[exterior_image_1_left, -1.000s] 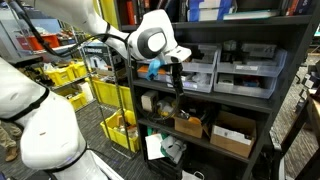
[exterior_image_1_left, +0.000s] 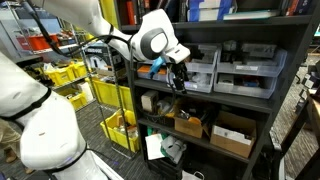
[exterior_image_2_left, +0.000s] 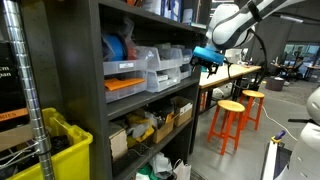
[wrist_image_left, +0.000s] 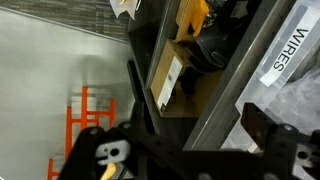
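Observation:
In exterior view 1 my gripper (exterior_image_1_left: 180, 84) hangs below the white arm, in front of the shelf unit and over its lower cardboard boxes. Dark fingers stand far apart at the bottom of the wrist view, so the gripper looks open, and I see nothing held between them. An open cardboard box (wrist_image_left: 205, 90) with a white label and dark and orange contents lies beyond. To the right of it is a clear bin (wrist_image_left: 285, 70) labelled WIRES.
Clear drawers (exterior_image_1_left: 245, 83) fill the upper shelf, with cardboard boxes (exterior_image_1_left: 233, 133) below. Yellow bins (exterior_image_1_left: 120, 130) stand left. Loose items (exterior_image_1_left: 170, 148) lie low in front. Orange stools (exterior_image_2_left: 225, 120) stand on open floor in exterior view 2.
The arm's wrist and gripper have shifted and turned slightly before the shelves. Boxes and bins look unmoved.

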